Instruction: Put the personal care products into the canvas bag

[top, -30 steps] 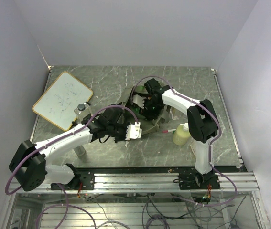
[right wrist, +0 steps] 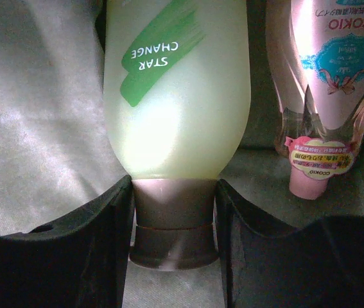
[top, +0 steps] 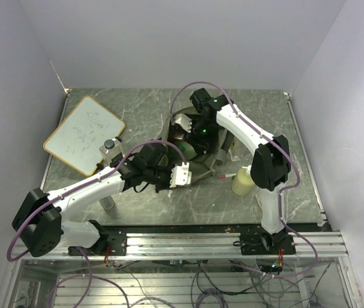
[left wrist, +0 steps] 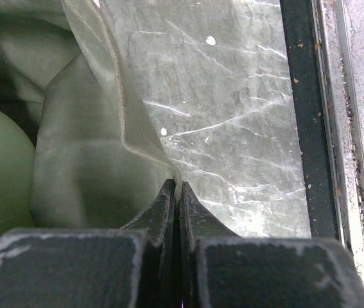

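Note:
In the top view the open canvas bag (top: 201,170) stands mid-table. My left gripper is at its near left; in the left wrist view the gripper is shut on the bag's rim (left wrist: 137,135). My right gripper is inside the bag; in the right wrist view the gripper has its fingertips either side of the dark cap of a pale bottle with a green label (right wrist: 176,109). Beside that bottle lies a pink bottle (right wrist: 329,96).
A whiteboard (top: 82,131) lies at the back left. Bottles (top: 108,199) stand behind my left arm. A cream pump bottle (top: 242,183) and a red-tipped stick (top: 226,176) are at the right of the bag.
My right arm has moved toward the back of the bag in the top view. The left arm stays where it was.

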